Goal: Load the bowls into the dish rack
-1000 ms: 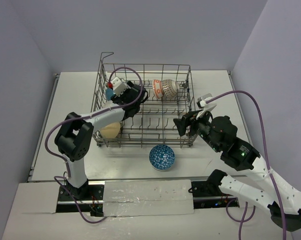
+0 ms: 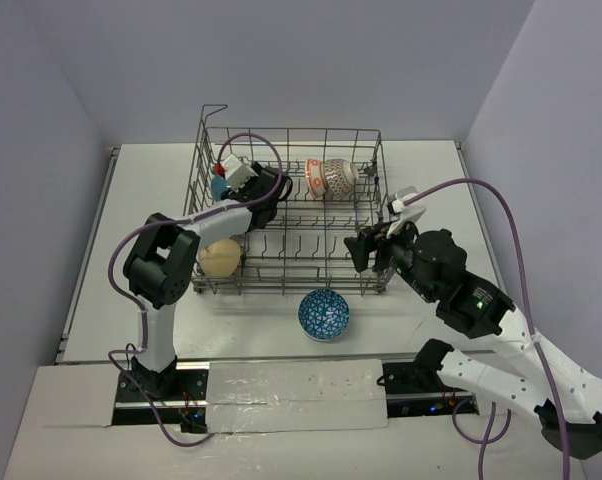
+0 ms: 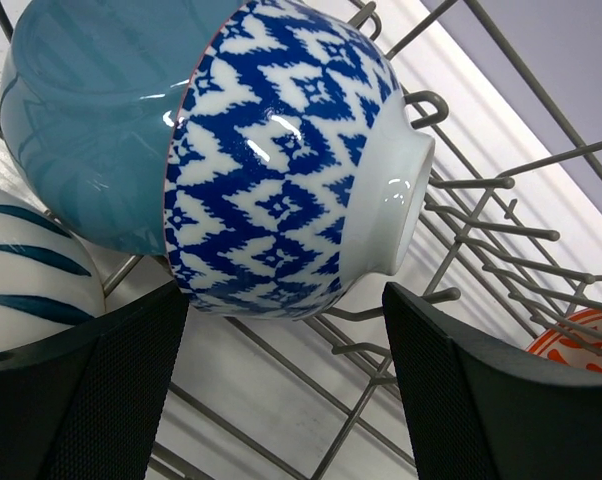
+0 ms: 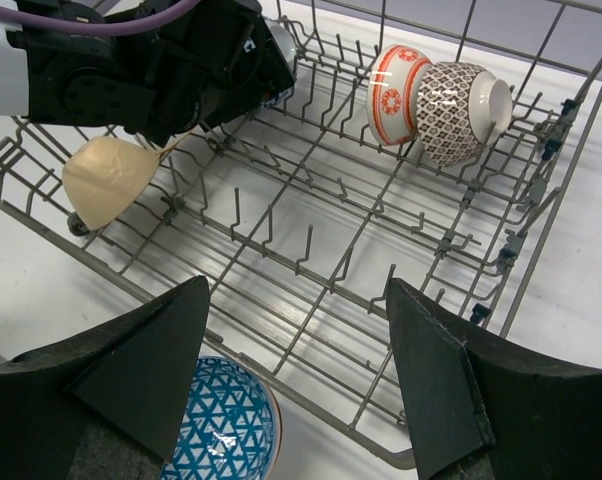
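Note:
A blue-and-white bowl [image 3: 261, 150] stands on its side among the rack's tines, against a teal bowl [image 3: 86, 120] and a striped bowl [image 3: 26, 270]. My left gripper is open at that bowl's near side, nothing between its fingers. Orange-patterned [image 2: 314, 177] and brown-patterned [image 2: 341, 177] bowls sit at the rack's back right, a beige bowl [image 2: 219, 258] at front left. A blue patterned bowl [image 2: 323, 315] rests on the counter in front of the rack. My right gripper hangs open above the rack's front right, near that bowl.
The wire rack [image 2: 285, 284] has bare tines through its middle and front right. Clear counter [image 2: 131, 230] lies left of it and at the right. Grey walls enclose the sides and back.
The left arm has shifted slightly at its elbow and wrist over the rack's back left. The right arm has barely moved; the bowls look unchanged.

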